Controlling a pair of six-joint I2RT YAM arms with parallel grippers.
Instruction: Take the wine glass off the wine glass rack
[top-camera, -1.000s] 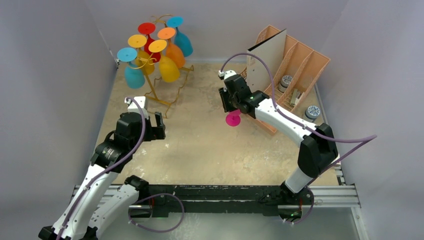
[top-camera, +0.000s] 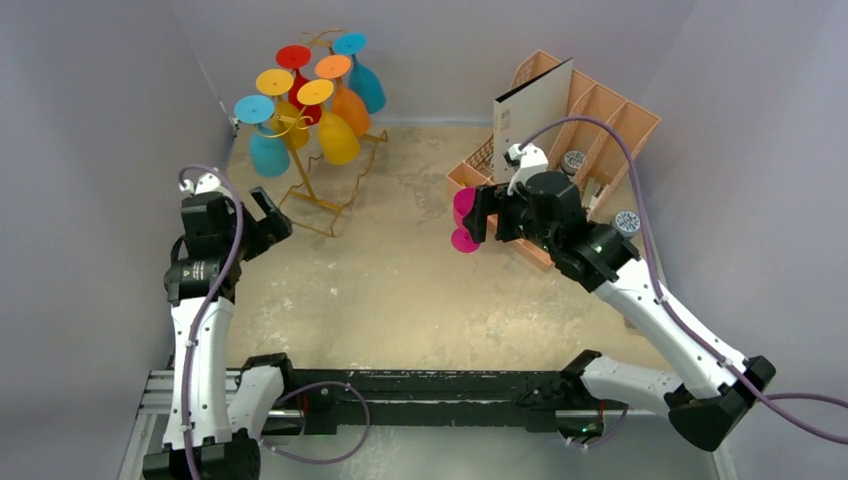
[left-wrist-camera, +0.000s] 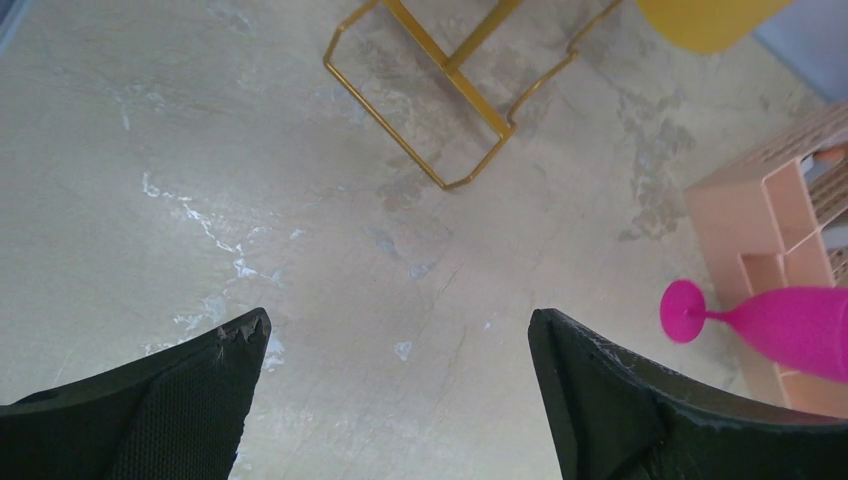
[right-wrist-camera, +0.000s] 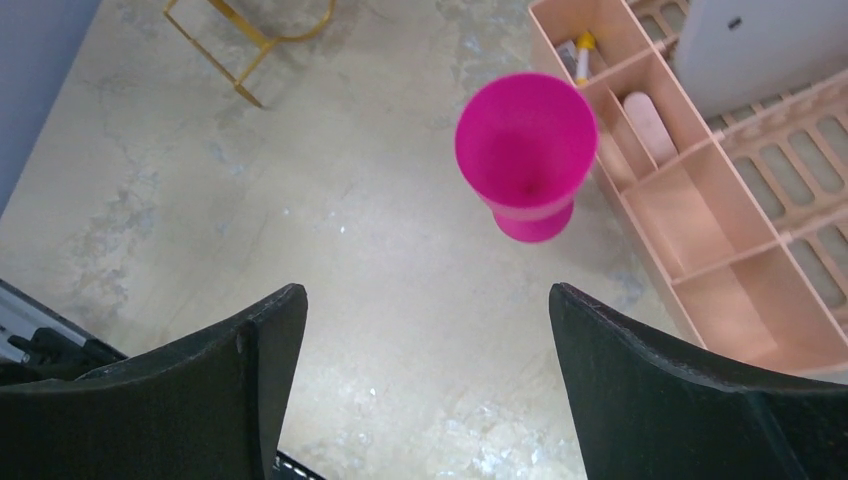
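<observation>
Upright on the table stands a pink wine glass (right-wrist-camera: 525, 145), apart from my right gripper, which is open and empty. In the top view that gripper partly covers the pink glass (top-camera: 465, 240). At the back left is the gold rack (top-camera: 318, 200) with several glasses hanging upside down: blue ones, a red one (top-camera: 293, 58), an orange one (top-camera: 350, 106) and yellow ones (top-camera: 338, 138). My left gripper (top-camera: 275, 215) is in front of the rack at the left, its fingers wide apart. Bare table shows between its fingers in the left wrist view.
A peach-pink plastic compartment organizer (top-camera: 610, 120) with a white board (top-camera: 535, 115) leaning in it fills the back right, close to the pink glass. A small jar (top-camera: 626, 223) is beside it. The middle of the tabletop (top-camera: 380, 280) is clear.
My left gripper has moved left. The right one has lifted away from the pink glass and shifted right, uncovering more of it. The glass stays standing in place.
</observation>
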